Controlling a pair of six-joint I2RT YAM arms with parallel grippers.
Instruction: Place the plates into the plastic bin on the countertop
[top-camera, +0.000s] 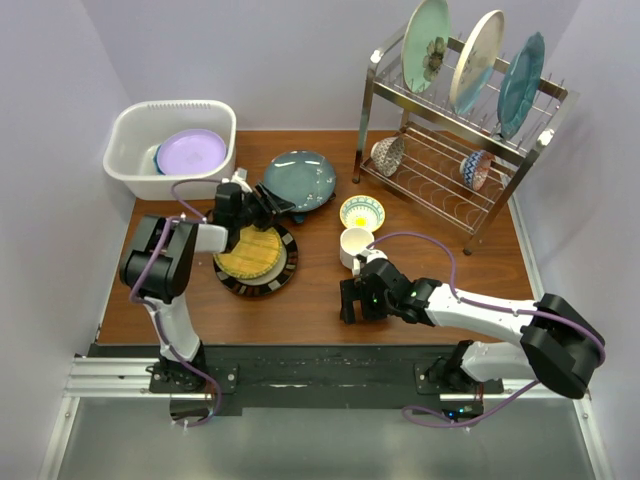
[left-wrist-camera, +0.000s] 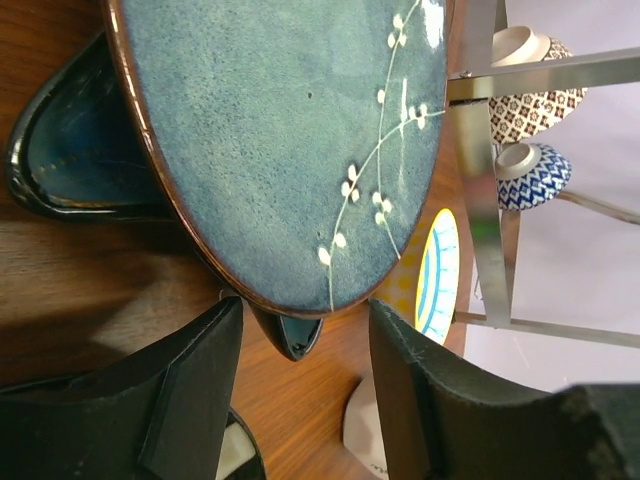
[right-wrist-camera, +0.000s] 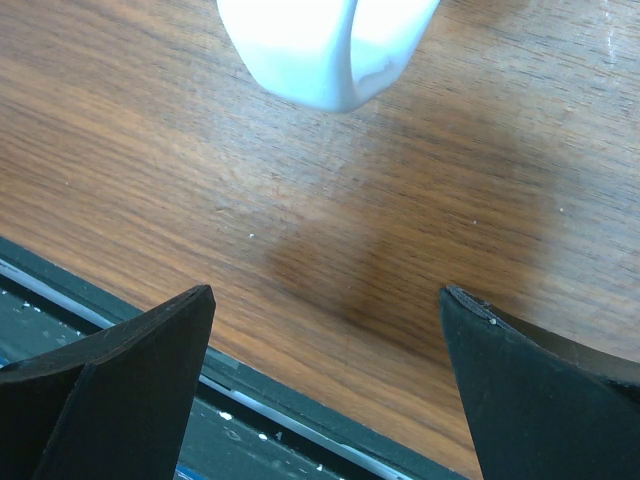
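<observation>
A teal speckled plate (top-camera: 298, 175) with a floral sprig rests on a dark blue dish (left-wrist-camera: 90, 150). My left gripper is at its near rim, fingers apart either side of the edge; whether they touch it is unclear. A stack of yellow and dark-rimmed plates (top-camera: 250, 258) lies beneath the left arm. The white plastic bin (top-camera: 125, 140) at the back left holds a lilac plate (top-camera: 192, 150). My right gripper stands open low over the counter beside a white cup (right-wrist-camera: 310, 50).
A metal rack (top-camera: 455, 210) on the right holds upright plates (top-camera: 520, 85) and bowls (top-camera: 475, 170). A small patterned bowl (top-camera: 362, 208) and the cup sit mid-counter. Bare counter shows front left and right.
</observation>
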